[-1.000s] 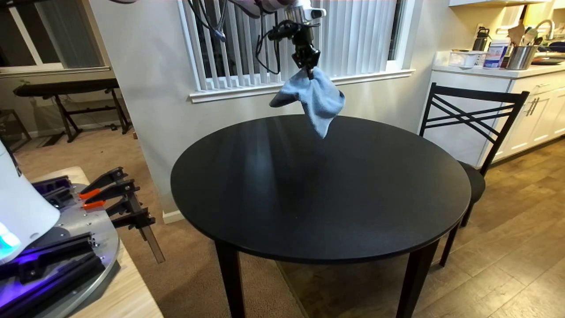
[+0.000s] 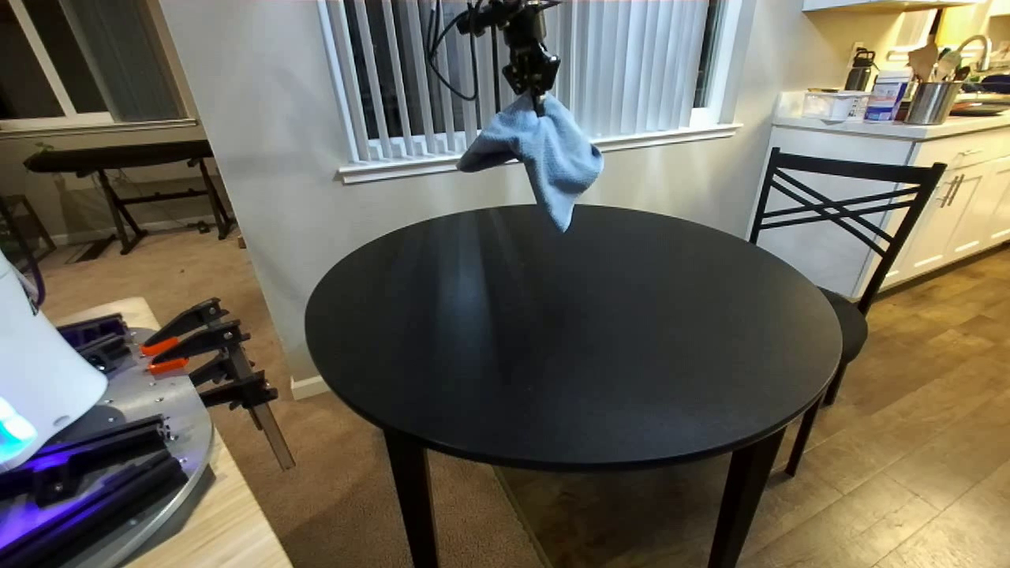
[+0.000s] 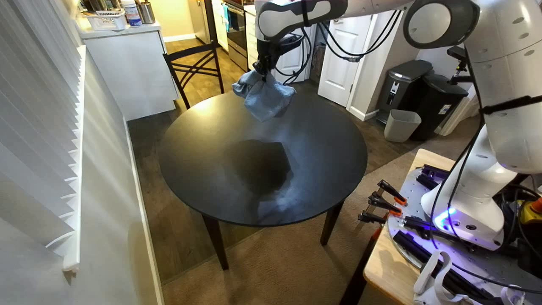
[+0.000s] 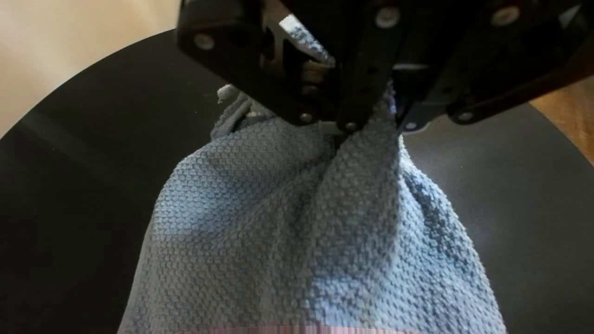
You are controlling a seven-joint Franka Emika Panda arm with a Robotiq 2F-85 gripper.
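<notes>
A light blue textured cloth [image 2: 559,156] hangs in folds from my gripper [image 2: 539,106], which is shut on a pinched part of it. In the second exterior view the cloth [image 3: 269,99] droops over the round black table [image 3: 325,152], apart from its surface. Close up in the wrist view, the cloth [image 4: 278,222] spreads below my gripper, and its folds hide most of the fingertips. Bare tabletop [image 4: 72,195] shows on both sides of the cloth.
Nothing else lies on the table. A black chair [image 2: 852,218] stands on the kitchen side, close to the table's edge. Window blinds and a sill [image 2: 417,169] are along the wall. Clamps [image 3: 381,201] stick out from the robot's wooden base table [image 3: 378,269].
My gripper and the hanging cloth have moved up and slightly left in the first exterior view. The cloth stays in the grip.
</notes>
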